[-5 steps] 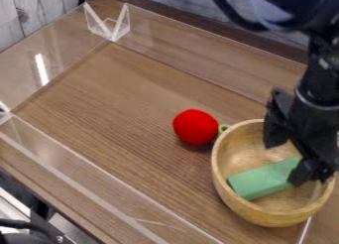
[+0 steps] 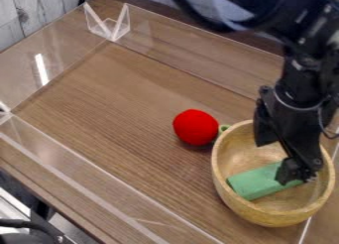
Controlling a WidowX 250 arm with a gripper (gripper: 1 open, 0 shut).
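Note:
The dark gripper (image 2: 279, 144) hangs open over a tan oval bowl (image 2: 245, 209) at the right, its fingers reaching down into the bowl. A green block (image 2: 252, 185) lies in the bowl, partly hidden by the gripper; nothing clearly shows held. A red round object (image 2: 195, 127) sits just left of the bowl, with a small green bit at its right side.
A clear plastic piece (image 2: 106, 22) stands at the back left of the wooden table (image 2: 93, 119). The table's left and middle are otherwise clear. Dark cables show at the lower left corner.
The gripper has shifted slightly left over the bowl compared with about a second ago. The bowl, block and red object look unmoved.

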